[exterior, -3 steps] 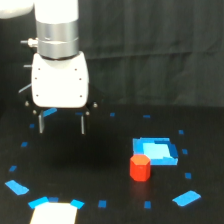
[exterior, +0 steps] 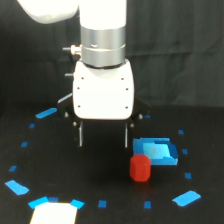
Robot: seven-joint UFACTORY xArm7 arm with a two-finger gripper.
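Observation:
My gripper (exterior: 104, 132) hangs above the dark table, pointing down. Its two thin fingers (exterior: 82, 132) are spread wide, with empty space between them. To the lower right of the fingertips in the image stands a red block (exterior: 140, 171). Just behind and to the right of that block lies a blue, low-sided box (exterior: 171, 158) with a paler blue inside. The block covers part of the box's front edge in this view, and I cannot tell whether they touch.
A pale, bright object (exterior: 53, 214) is cut off by the bottom edge at the left. Flat blue marks are scattered over the table, among them a larger patch (exterior: 187, 198) at the lower right. The table's middle left looks clear.
My gripper has moved to the right and somewhat lower in the image, closer to the red block. The block and the blue box have stayed in place.

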